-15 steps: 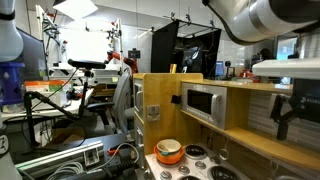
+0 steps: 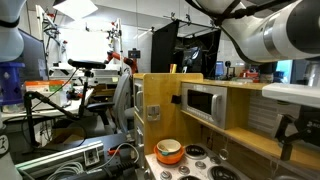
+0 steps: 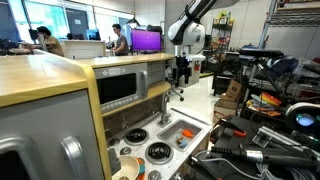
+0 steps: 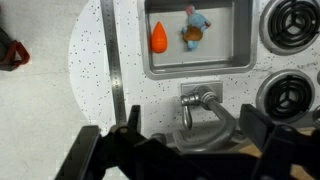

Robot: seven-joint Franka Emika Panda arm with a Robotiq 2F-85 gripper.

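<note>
My gripper hangs above the sink end of the counter, its dark fingers wide apart at the lower left and right of the wrist view. Nothing is held between them; the curved metal faucet (image 4: 212, 106) shows below in the gap. Inside the grey sink (image 4: 215, 62) lie an orange-red, drop-shaped item (image 4: 159, 38) and a small blue and pinkish toy (image 4: 197, 20) with a brown part. In the first exterior view, a dark finger (image 2: 287, 130) shows at the right, under the white arm; the fingertips' surroundings there are unclear.
Black burners (image 4: 291, 96) sit to the right of the sink in the wrist view. Stacked bowls (image 2: 168, 150) stand at the counter's far end. A shelf with a silver microwave (image 2: 204, 103) runs along the back. White speckled counter lies left of the sink, with a long metal ruler on it.
The arm and gripper have shifted slightly at the right of the first exterior view, with the hand turning a little. Bowls and counter look unchanged.
</note>
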